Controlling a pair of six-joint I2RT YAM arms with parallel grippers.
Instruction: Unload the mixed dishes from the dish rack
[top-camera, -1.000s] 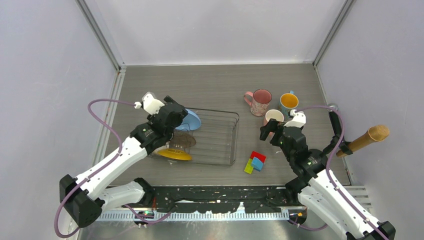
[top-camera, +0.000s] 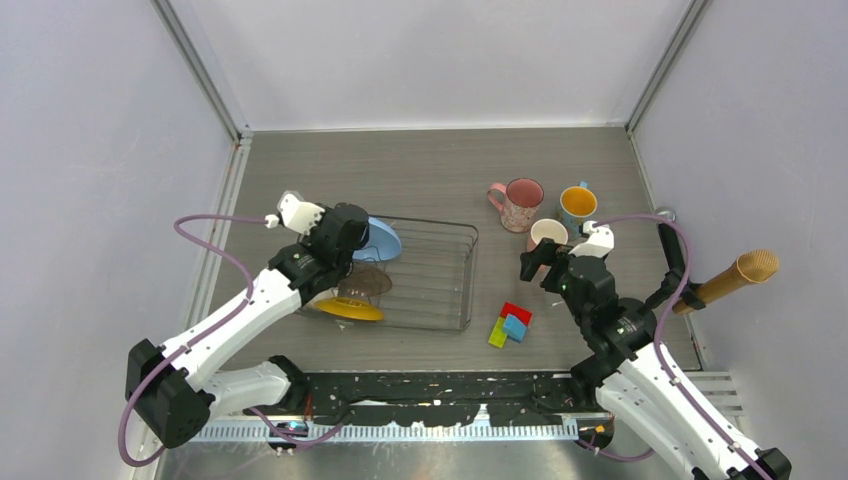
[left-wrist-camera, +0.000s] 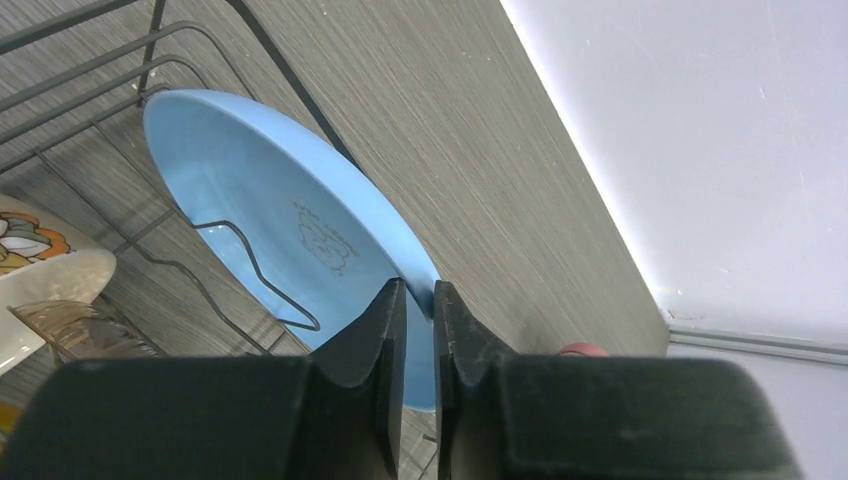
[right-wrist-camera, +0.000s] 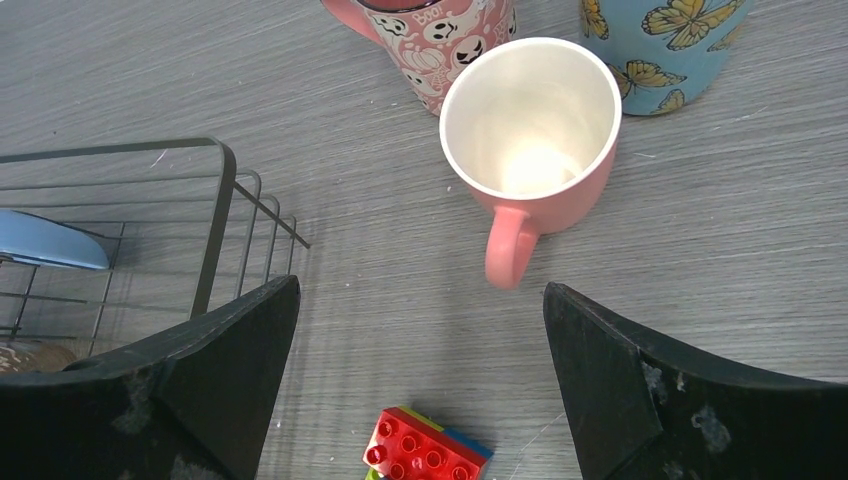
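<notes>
A blue plate (left-wrist-camera: 280, 190) leans on edge in the wire dish rack (top-camera: 440, 222). At its rim, in the left wrist view, my left gripper has its fingers close together with the rim filling the narrow gap. A brown see-through dish (top-camera: 368, 281) and a yellow dish (top-camera: 348, 309) sit nearer the front of the rack. A white bowl with a flower pattern (left-wrist-camera: 45, 265) shows beside the plate. My right gripper is open and empty, its fingers apart in front of the pink mug (right-wrist-camera: 545, 140), which stands on the table.
A patterned pink mug (top-camera: 522, 204) and a blue mug with butterflies (top-camera: 578, 204) stand behind the plain pink one. Toy bricks (top-camera: 511, 324) lie right of the rack's front corner. The rack's right half is empty.
My left arm has shifted slightly and lowered at the blue plate, and its fingers have closed in around the rim. The right arm and the mugs look unchanged.
</notes>
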